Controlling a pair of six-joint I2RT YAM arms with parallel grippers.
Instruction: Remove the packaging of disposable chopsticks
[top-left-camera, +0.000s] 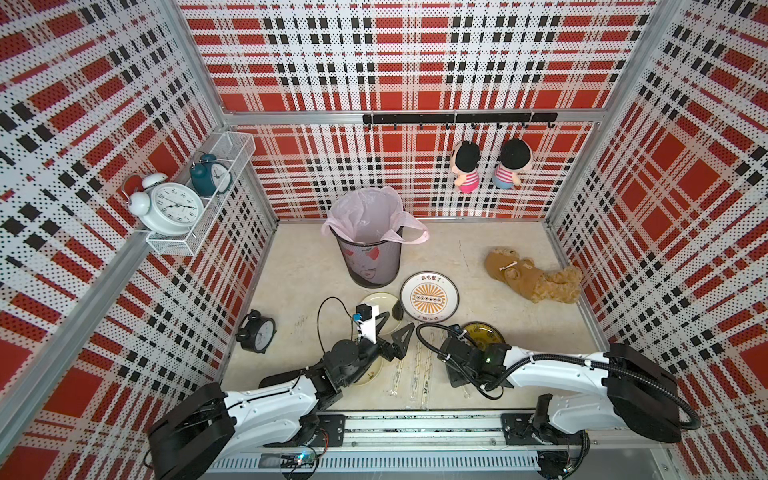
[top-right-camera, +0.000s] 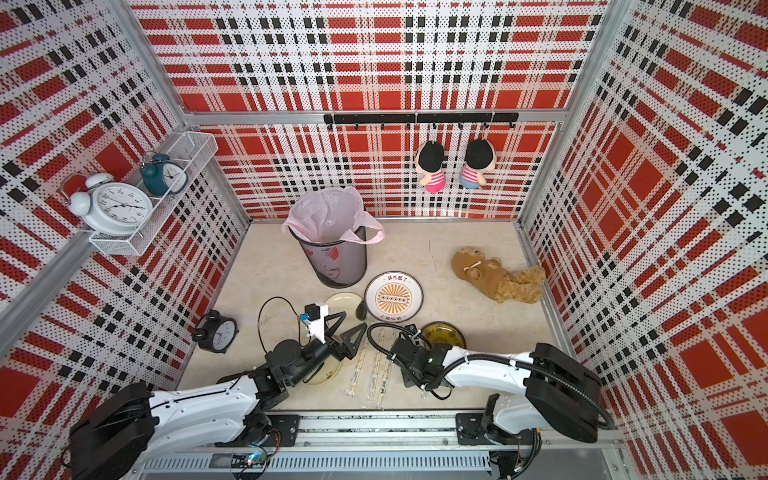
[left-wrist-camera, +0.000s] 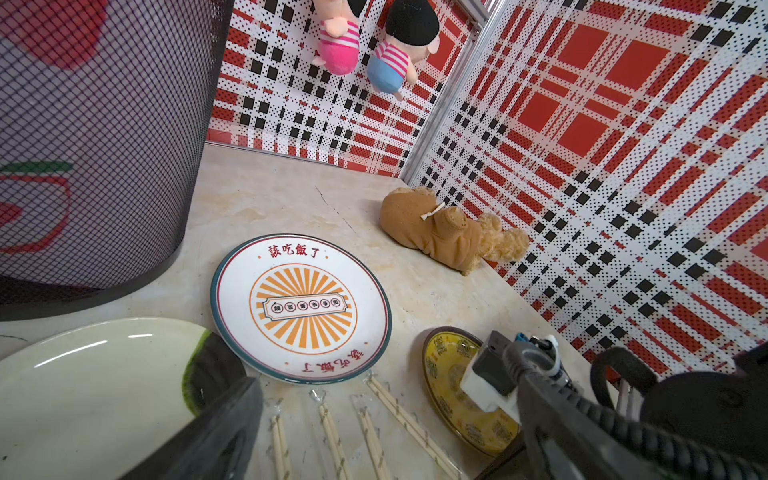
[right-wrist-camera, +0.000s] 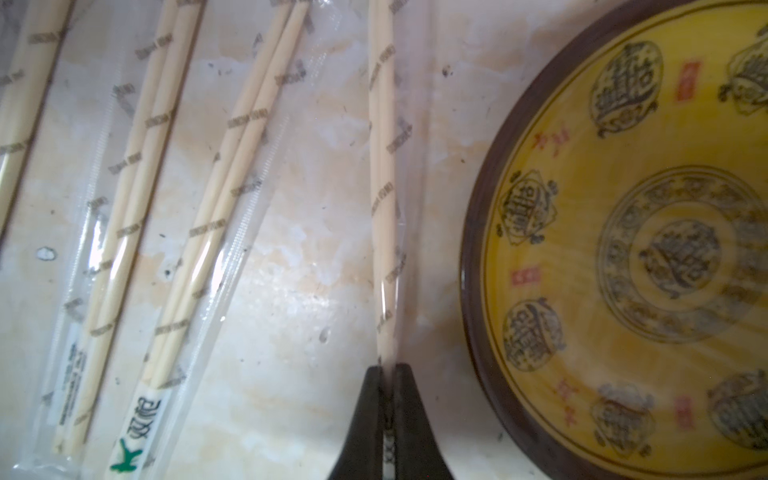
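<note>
One wrapped pair of chopsticks (right-wrist-camera: 384, 200) is pinched near its lower end by my right gripper, whose fingers are closed around it; it extends straight up in the right wrist view. To its left, more wrapped pairs lie on the table, among them a slanted wrapped pair (right-wrist-camera: 212, 216) and another pair (right-wrist-camera: 132, 208). My left gripper stands open, its two fingers far apart, above the ends of the chopsticks (left-wrist-camera: 369, 444). In the top left view the right gripper's tips are hidden by its arm.
A white-and-orange plate (left-wrist-camera: 301, 308), a cream plate (left-wrist-camera: 88, 392) and a yellow plate (right-wrist-camera: 552, 240) surround the chopsticks. A lined bin (top-left-camera: 372, 256) stands behind. Right of it lies a brown plush toy (top-left-camera: 532, 276); a black clock (top-left-camera: 256, 332) is at left.
</note>
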